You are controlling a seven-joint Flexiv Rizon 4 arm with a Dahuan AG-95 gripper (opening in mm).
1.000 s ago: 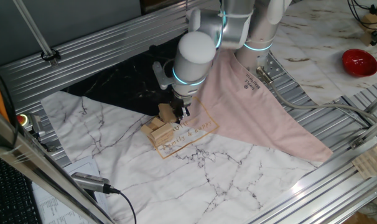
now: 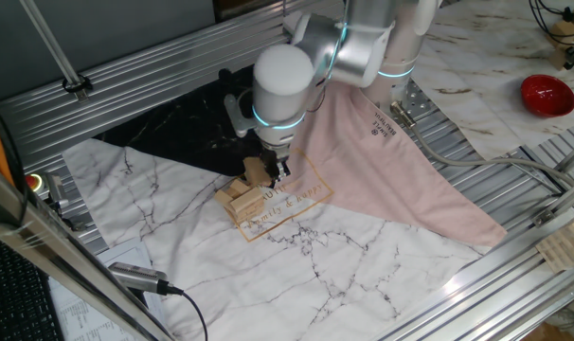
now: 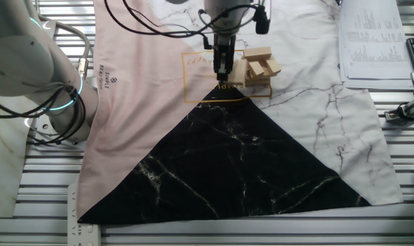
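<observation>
My gripper (image 2: pixel 278 176) points down at the right side of a small heap of wooden blocks (image 2: pixel 238 203). A light wooden block (image 2: pixel 257 172) sits against the fingers and has moved along with them, so the gripper appears shut on it. The second exterior view puts the dark gripper (image 3: pixel 223 74) just left of the heap (image 3: pixel 260 63), with the wooden block (image 3: pixel 239 72) right beside it. The fingers' grip on the block is partly hidden, and whether the block touches the heap or the cloth is unclear.
The cloth (image 2: pixel 363 275) has white marble, black and pink areas, with a gold-framed print under the blocks. A red bowl (image 2: pixel 547 96) stands far right. Papers (image 3: pixel 372 42) lie beyond the cloth. Most of the cloth is bare.
Over the last second the gripper shifted slightly left in the view, beside the heap. The other blocks stayed put.
</observation>
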